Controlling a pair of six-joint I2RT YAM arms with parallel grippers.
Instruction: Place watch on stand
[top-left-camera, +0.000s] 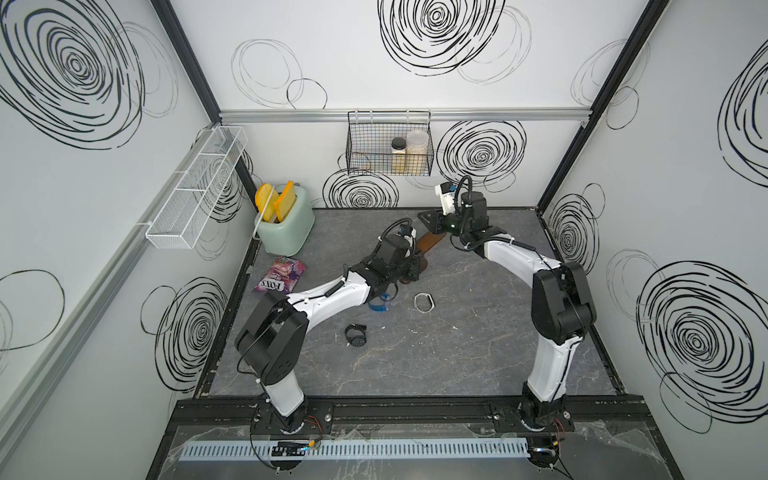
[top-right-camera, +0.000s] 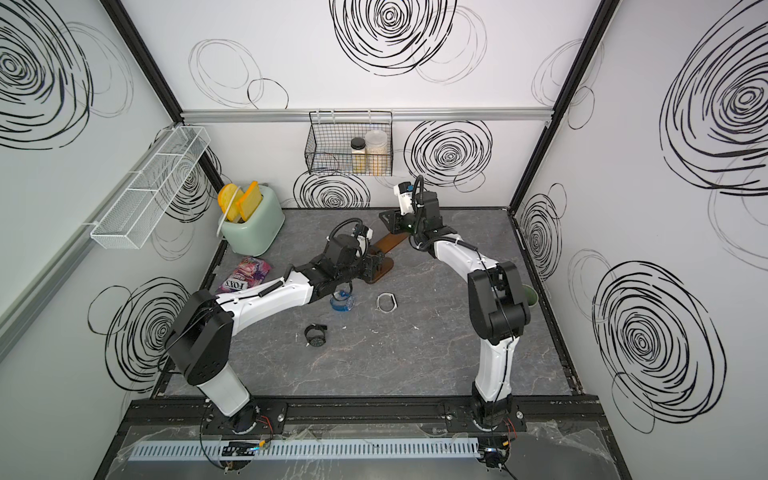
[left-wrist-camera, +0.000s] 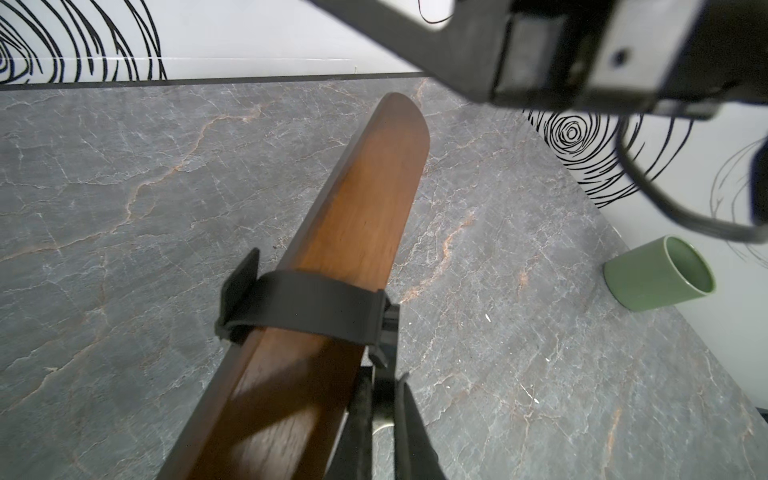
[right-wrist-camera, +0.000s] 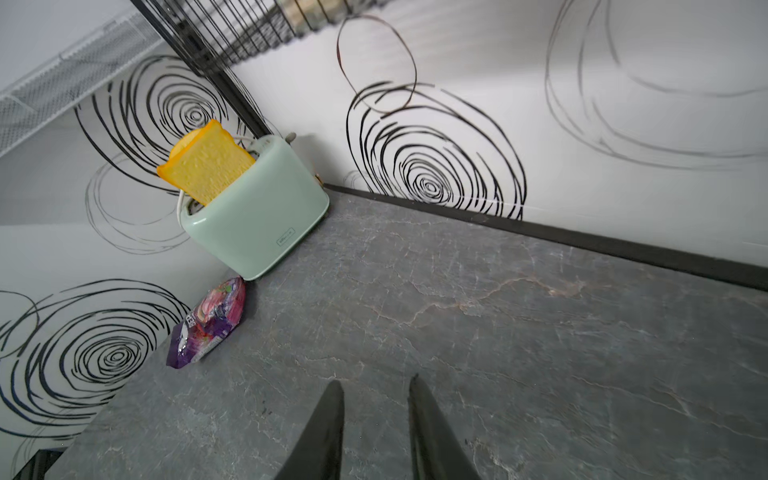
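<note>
A wooden watch stand (left-wrist-camera: 336, 224) with a long bar stands at the back middle of the table. A black watch strap (left-wrist-camera: 312, 304) lies around the bar. My left gripper (top-left-camera: 412, 264) is shut on this watch at the bar's side. My right gripper (top-left-camera: 428, 220) is above and behind it, near the bar's far end; in its wrist view the fingers (right-wrist-camera: 324, 424) are slightly apart with nothing visible between, so its grip is unclear. A silver watch (top-left-camera: 424, 294), a blue watch (top-right-camera: 341, 304) and another black watch (top-left-camera: 356, 336) lie on the table.
A mint toaster (top-left-camera: 284, 228) with yellow slices and a purple packet (top-left-camera: 280, 274) are at the back left. A green cup (left-wrist-camera: 648, 280) stands at the right. A wire basket (top-left-camera: 368, 144) hangs on the back wall. The front middle is mostly clear.
</note>
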